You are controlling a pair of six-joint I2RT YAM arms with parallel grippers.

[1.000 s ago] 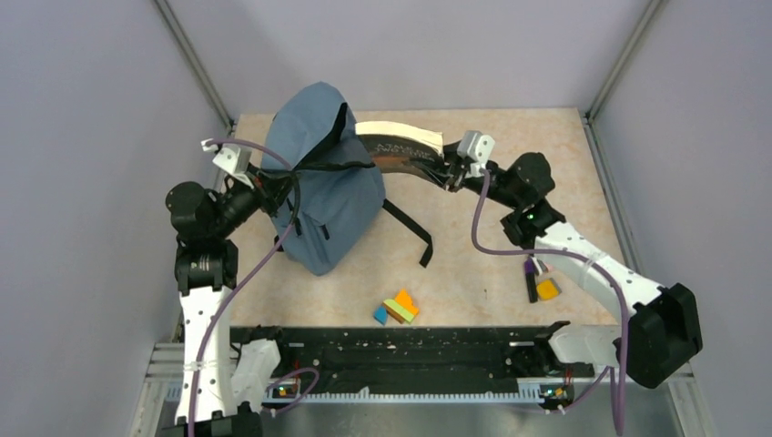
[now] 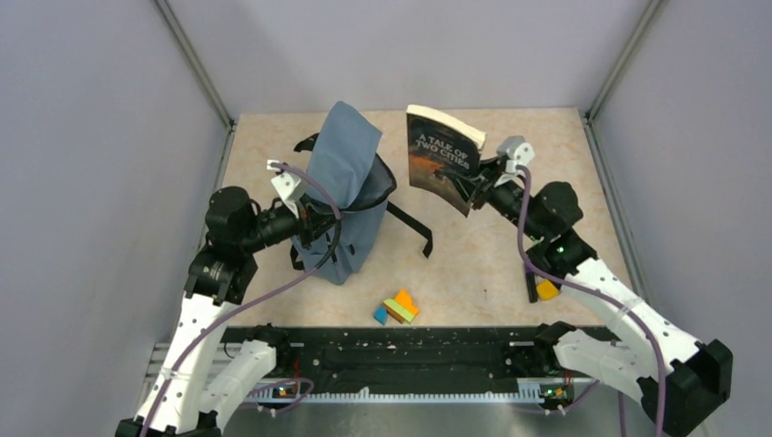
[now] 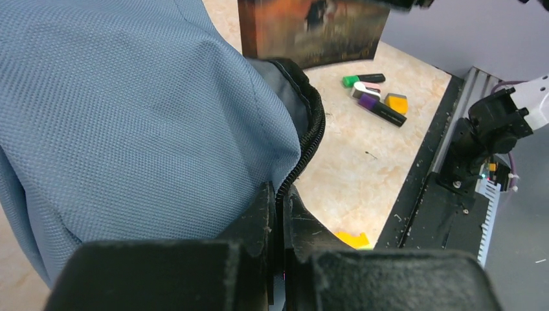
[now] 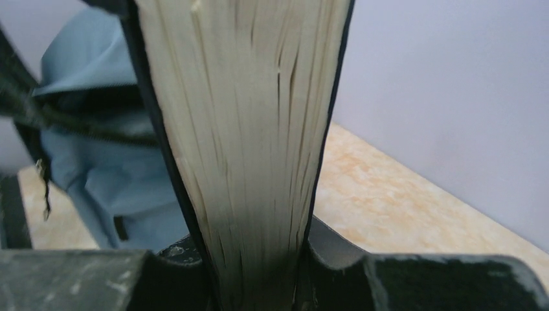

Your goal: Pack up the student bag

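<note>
The blue-grey backpack stands on the left half of the table, its flap raised and its mouth partly open. My left gripper is shut on the bag's dark zipper edge, seen running down between the fingers in the left wrist view. To the right of the bag, my right gripper is shut on a paperback, A Tale of Two Cities, held up in the air and apart from the bag. In the right wrist view the book's page edges fill the middle.
Small coloured blocks lie near the table's front edge. Markers and a yellow eraser-like piece lie at the right. A black strap trails from the bag. The table's centre right is clear.
My left gripper has moved right with the bag's edge, shifting the bag and narrowing its mouth. The book, in my right gripper, has moved away to the right and turned its cover into view.
</note>
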